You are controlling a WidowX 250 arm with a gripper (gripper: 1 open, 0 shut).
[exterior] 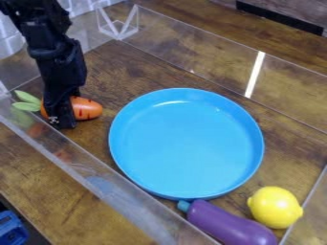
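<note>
My black gripper (59, 107) reaches down at the left of the camera view, shut on an orange toy carrot (86, 108) with pale green leaves, which lies low by the clear left wall of the bin. The fingertips are partly hidden against the carrot. To its right a blue plate (185, 142) lies on the wooden surface.
A purple eggplant (230, 224) and a yellow lemon (273, 206) lie at the lower right, below the plate. Clear walls surround the area. The wooden surface behind the plate is bare.
</note>
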